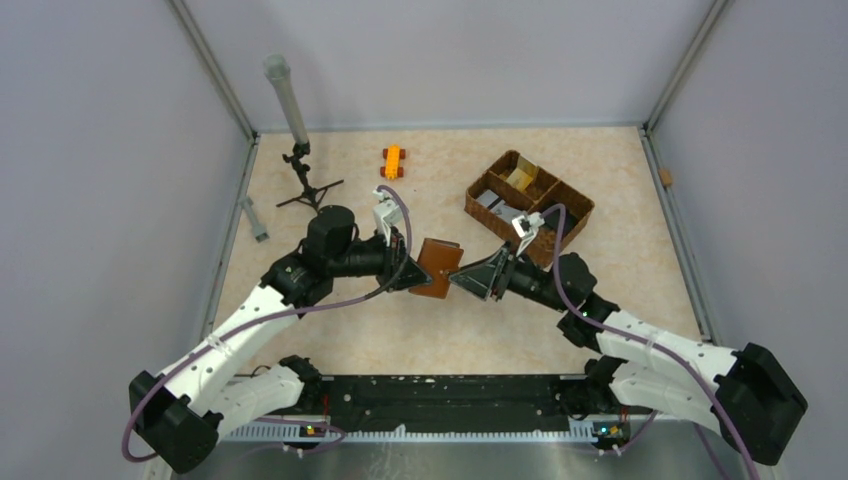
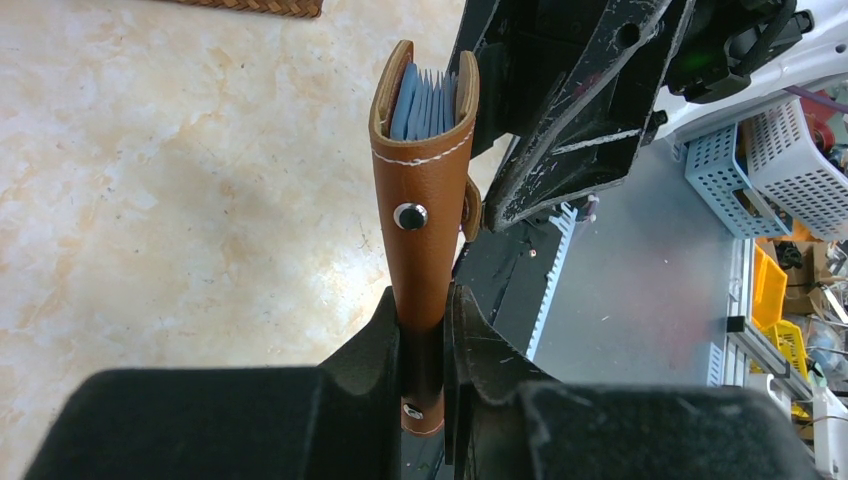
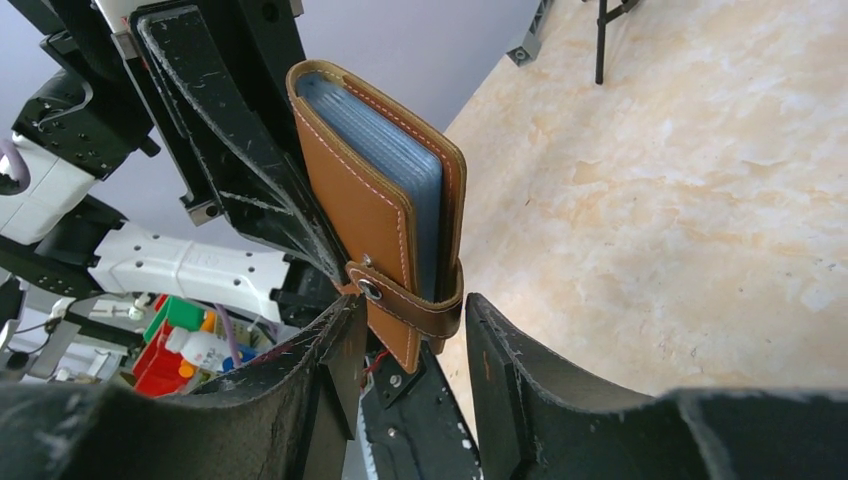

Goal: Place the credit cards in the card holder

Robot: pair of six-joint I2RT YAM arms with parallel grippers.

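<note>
A brown leather card holder (image 1: 437,262) is held up over the middle of the table, my left gripper shut on it. Its blue plastic sleeves show at the open top in the left wrist view. A strap with a metal snap crosses one side in the right wrist view. My right gripper stands part open at that strap, its fingertips close around its end; whether they touch is unclear. I cannot make out loose credit cards for certain.
A wicker basket (image 1: 480,183) with compartments holding yellow and grey items sits at back right. An orange toy car (image 1: 393,162) and a black tripod (image 1: 305,185) stand at the back. The table (image 1: 280,330) is clear at front left.
</note>
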